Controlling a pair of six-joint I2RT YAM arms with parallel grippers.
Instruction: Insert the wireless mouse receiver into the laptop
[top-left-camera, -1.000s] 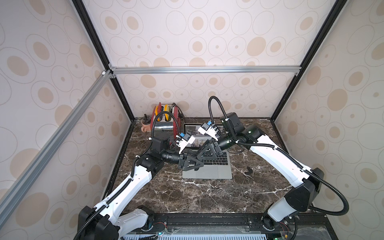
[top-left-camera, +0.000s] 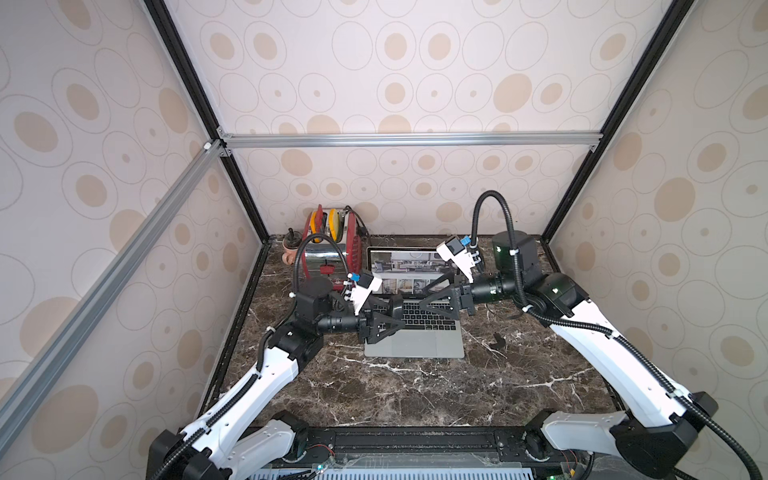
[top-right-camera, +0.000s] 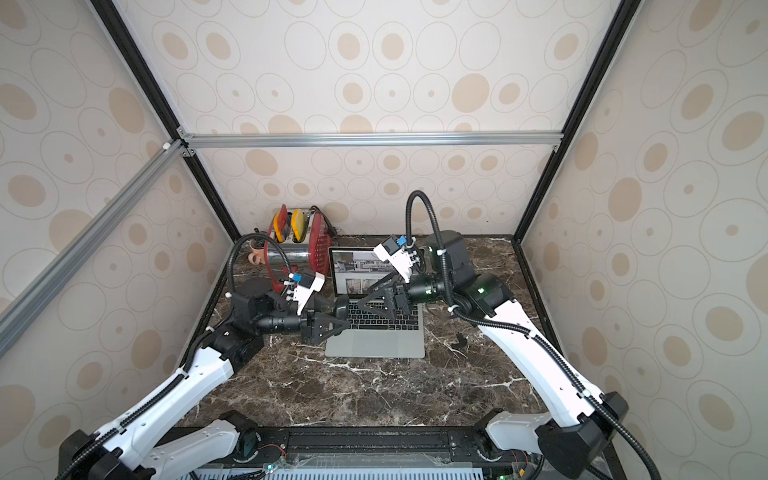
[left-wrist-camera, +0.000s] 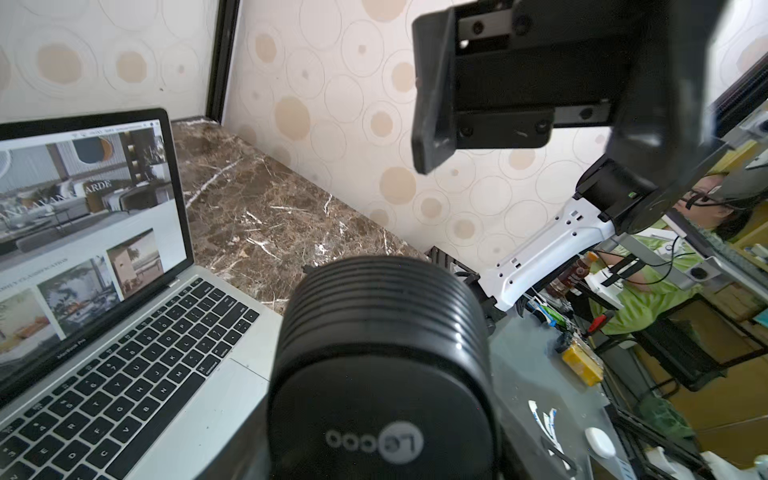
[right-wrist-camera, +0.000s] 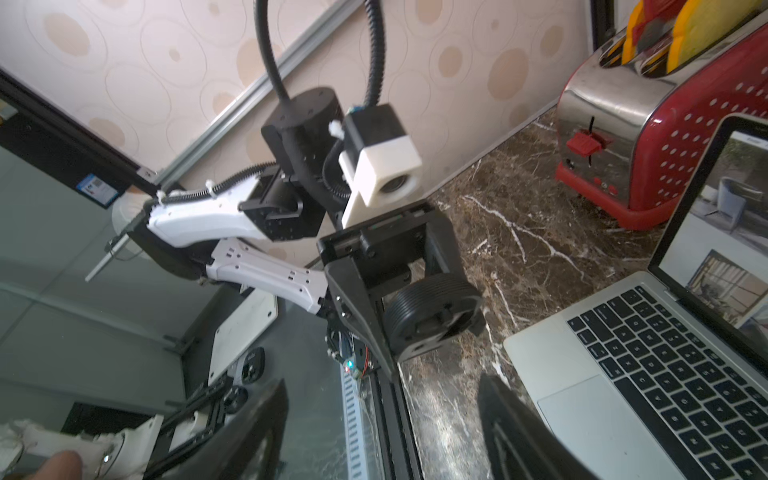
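Note:
My left gripper (top-left-camera: 392, 317) is shut on a black wireless mouse (left-wrist-camera: 380, 376), whose ribbed back and "Lecoo" logo fill the bottom of the left wrist view. The mouse's underside (right-wrist-camera: 432, 313) faces my right arm and shows a dark hollow. Apart from the mouse, to its right, my right gripper (top-left-camera: 429, 296) stands open; no object shows between its fingers. Below both grippers lies the open laptop (top-left-camera: 413, 345), screen lit, its near right corner bare. I cannot make out the receiver in any view.
A red and chrome toaster with toy slices stands behind the laptop to the left. A small black piece (top-left-camera: 497, 342) lies on the marble table right of the laptop. The table's front is clear.
My right gripper has drawn back to the right, away from the mouse, after being up against it. The left gripper has shifted a little left, still with the mouse.

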